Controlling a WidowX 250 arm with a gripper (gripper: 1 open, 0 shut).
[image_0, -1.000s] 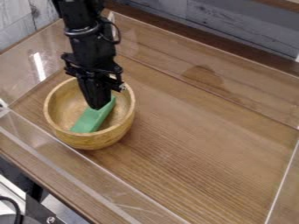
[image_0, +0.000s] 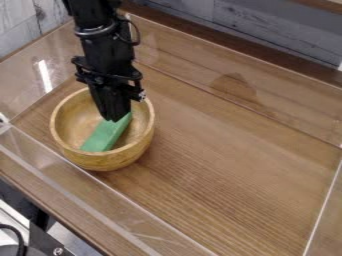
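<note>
A round tan wooden bowl (image_0: 64, 128) sits on the wooden table at the left of the camera view, with a green oblong object (image_0: 102, 140) lying in it. The black gripper (image_0: 106, 100) hangs over the back part of the bowl, above the green object's upper end. Whether its fingers are open or shut is too small and dark to tell.
The table (image_0: 241, 150) is clear to the right of the bowl. A black cable lies at the lower left edge, and the table's edge runs along the upper right.
The gripper is slightly higher than it was about a second ago. The bowl and the green object look unmoved.
</note>
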